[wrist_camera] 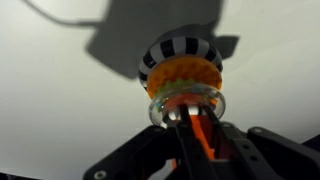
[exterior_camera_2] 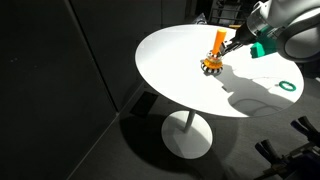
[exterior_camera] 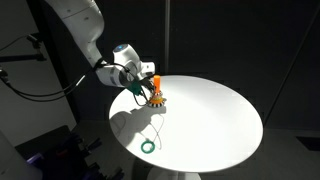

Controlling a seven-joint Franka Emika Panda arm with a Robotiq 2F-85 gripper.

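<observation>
A small stacked toy [exterior_camera: 156, 101] stands on the white round table, near the arm's side. In the wrist view its black-and-white checked bottom ring [wrist_camera: 160, 50], orange middle [wrist_camera: 182, 70] and clear upper ring [wrist_camera: 158, 104] show from above. An orange upright piece [exterior_camera_2: 219, 42] rises at its top. My gripper is right at the top of the stack, its dark fingers close around the orange upright piece. Whether they touch or grip it, I cannot tell.
A green ring [exterior_camera: 147, 146] lies on the table [exterior_camera: 210, 110] near its front edge, apart from the stack. The broad right side of the table in the first exterior view is bare.
</observation>
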